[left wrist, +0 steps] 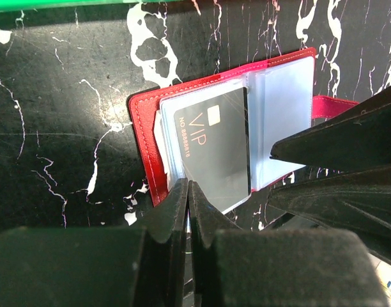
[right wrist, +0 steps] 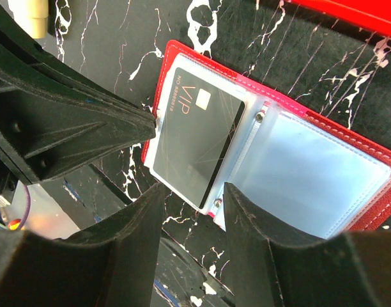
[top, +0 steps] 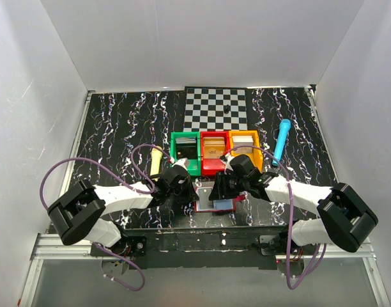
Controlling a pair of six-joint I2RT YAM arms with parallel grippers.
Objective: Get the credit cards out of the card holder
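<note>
The red card holder (left wrist: 145,147) lies open on the marble mat, a dark VIP card (left wrist: 214,150) in the sleeve of one half and pale blue sleeves (right wrist: 310,173) on the other. My left gripper is shut, its tips at the outer edge of the card's sleeve, nothing visible between them. My right gripper is part open over the holder's lower edge, near the card and the spine, with nothing seen between its fingers.
Green (top: 194,166), red (top: 213,165) and yellow trays with card-like items stand behind the holder. A yellow object (top: 156,160) and a blue one (top: 282,139) lie at either side.
</note>
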